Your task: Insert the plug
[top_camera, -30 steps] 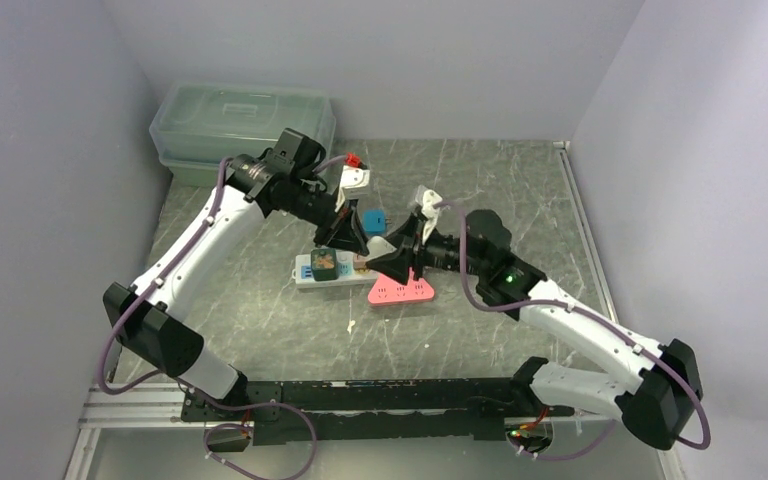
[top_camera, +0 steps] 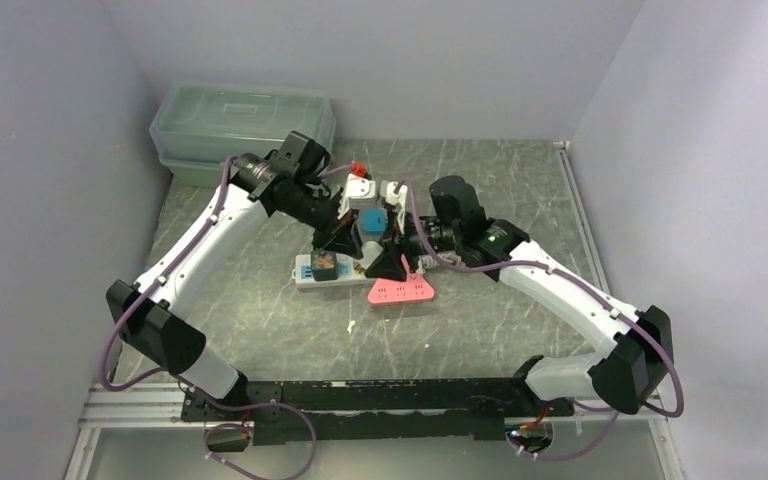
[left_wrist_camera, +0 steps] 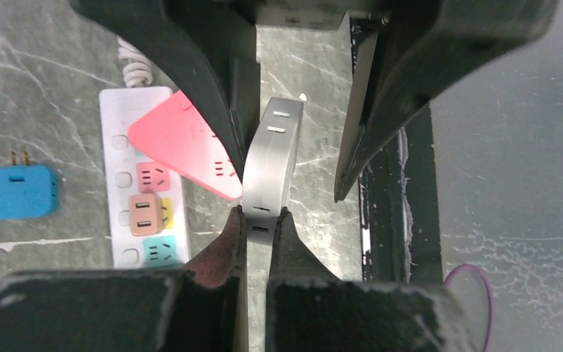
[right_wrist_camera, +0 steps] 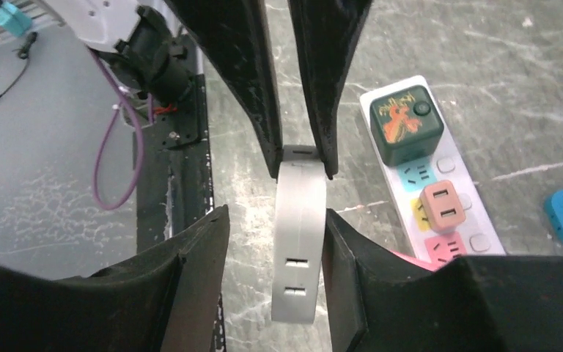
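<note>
A long white plug-like block point(left_wrist_camera: 272, 158) with slots hangs above the table, my left gripper shut on one end. My right gripper surrounds the block in the right wrist view, its fingers part open; in the left wrist view they stand apart either side of it. Below are a white power strip point(right_wrist_camera: 451, 169) with colored sockets, a pink triangular strip point(left_wrist_camera: 190, 147), a pink small plug point(right_wrist_camera: 443, 205) and a green cube point(right_wrist_camera: 405, 125) seated on the white strip.
A blue adapter point(left_wrist_camera: 19, 192) lies on the marble table beside the white strip. A lidded clear bin point(top_camera: 240, 120) stands at the back left. The table's front has a dark rail point(top_camera: 380, 395).
My right arm has swung inward and toward the back around the held block since a second ago. The left arm has moved only a little.
</note>
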